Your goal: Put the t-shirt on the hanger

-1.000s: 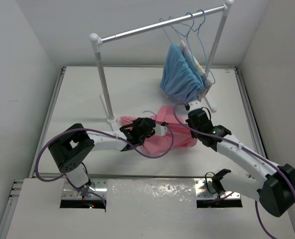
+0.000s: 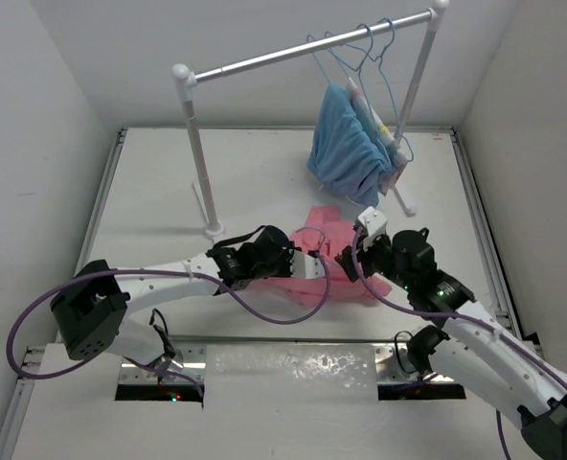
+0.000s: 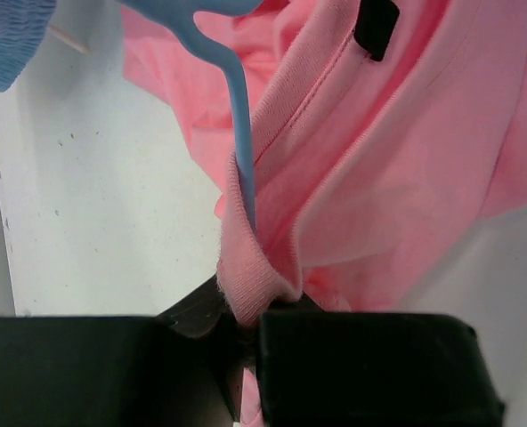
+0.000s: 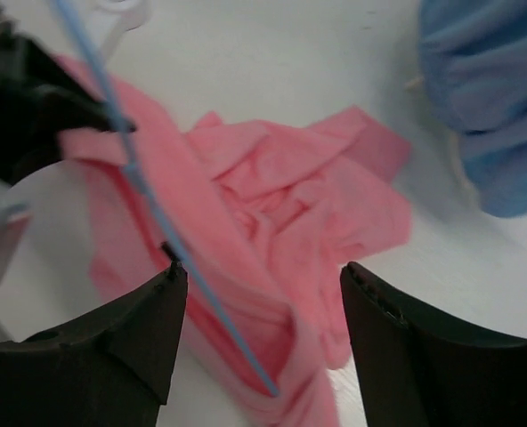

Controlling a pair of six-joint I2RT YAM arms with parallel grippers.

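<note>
A pink t-shirt [image 2: 327, 227] lies rumpled on the table, with a blue hanger [image 3: 241, 124] reaching into its fabric. My left gripper [image 2: 293, 264] is shut on the pink fabric around the hanger, as the left wrist view [image 3: 250, 325] shows. My right gripper [image 2: 351, 259] is over the shirt's right part; in the right wrist view [image 4: 259, 325] its fingers are apart, with the hanger's blue bar and pink fabric seen beyond them, that view blurred.
A rail [image 2: 264, 61] on white posts spans the back. Blue hangers with blue [image 2: 346, 149] and patterned garments hang at its right end. The table [image 2: 149, 182] is clear at the left back.
My right gripper has moved a little down and left in the top view, the arm shifting toward the front. The left arm has shifted slightly.
</note>
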